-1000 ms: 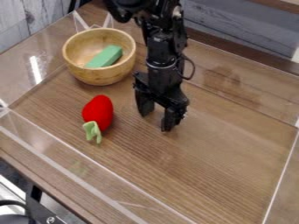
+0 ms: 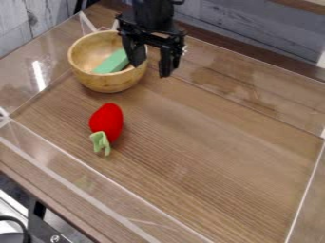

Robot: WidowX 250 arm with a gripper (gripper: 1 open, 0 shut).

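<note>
My gripper (image 2: 150,57), dark and open, hangs over the right edge of a tan bowl (image 2: 105,82) at the upper left, with nothing visible between its fingers. A pale green block (image 2: 114,59) lies inside the bowl. A red object with a light green end (image 2: 108,123), like a toy strawberry or radish, lies on the wooden table (image 2: 229,152) below the bowl.
The right and front of the table are bare wood. A grey wall or raised edge (image 2: 279,19) runs along the back right. A dark cable shows at the lower left corner.
My gripper has moved up and back from the middle of the table to beside the bowl. The bowl, block and red object look unmoved.
</note>
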